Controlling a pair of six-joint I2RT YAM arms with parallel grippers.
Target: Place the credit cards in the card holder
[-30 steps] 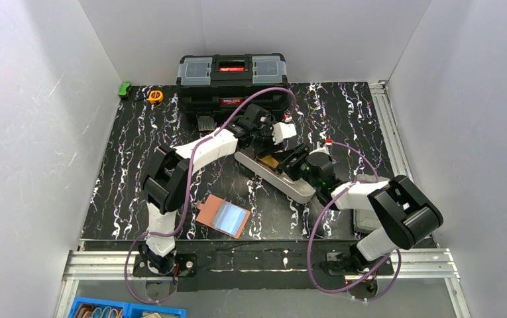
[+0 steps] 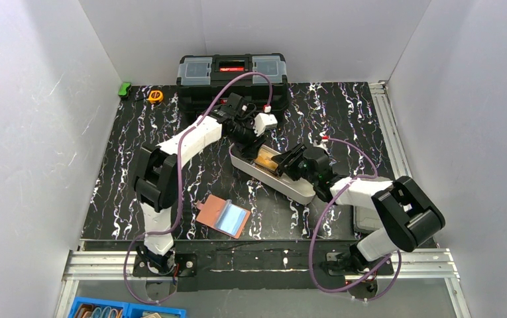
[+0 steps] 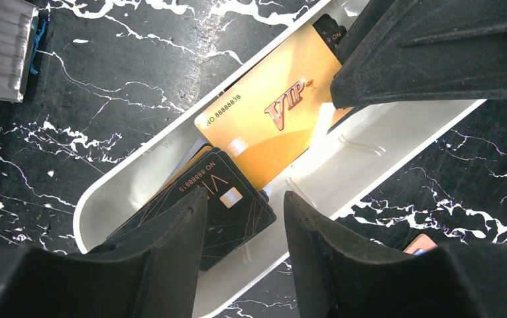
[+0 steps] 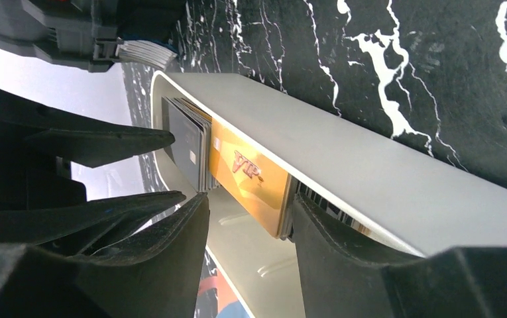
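A white tray (image 2: 257,175) in the middle of the table holds the credit cards. A gold VIP card (image 3: 270,99) leans among them, with black cards (image 3: 211,212) at one end and more stacked cards behind. My left gripper stands open over the black cards, nothing visibly between its fingers. My right gripper is inside the tray at the gold card, part open, one finger at the card's edge; whether it grips is unclear. A pink card holder (image 2: 211,212) with a clear sleeve lies at the front left.
A black toolbox (image 2: 230,86) stands at the back, an orange tape (image 2: 155,96) and a green object (image 2: 124,89) at back left. A grey case (image 2: 366,218) lies under the right arm. The table's left side is mostly clear.
My left arm has moved back and to the left over the tray, uncovering more of it. The right arm has moved very little.
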